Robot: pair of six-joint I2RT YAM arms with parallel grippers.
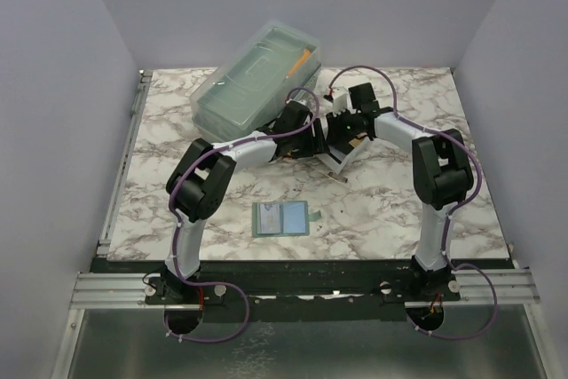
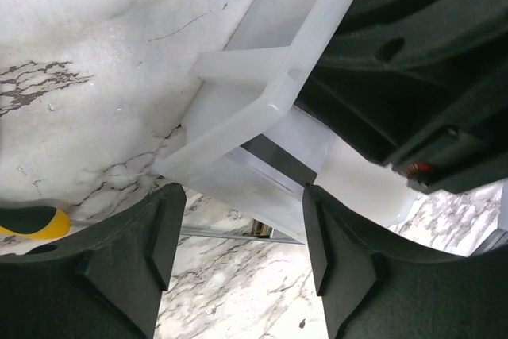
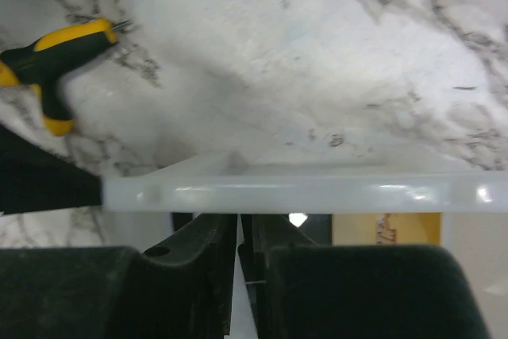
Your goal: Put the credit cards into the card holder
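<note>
An open card holder [image 1: 295,218] lies flat near the table's front, with pale clear panels and a greenish edge. Farther back is a translucent white box [image 1: 335,166] with dark and yellow cards inside; the yellow card [image 3: 397,229] shows in the right wrist view. My left gripper stands open at the box's lower corner, the white wall between and beyond its spread fingertips. My right gripper is shut inside the box, just behind its rim. Only a thin sliver shows between its fingers; what it is stays unclear.
A large clear lidded bin [image 1: 253,82] stands at the back left, close to the left arm. A yellow and dark T-handled tool [image 3: 63,69] lies beside the box, and a small rod [image 1: 337,177] is in front. The table's right side is free.
</note>
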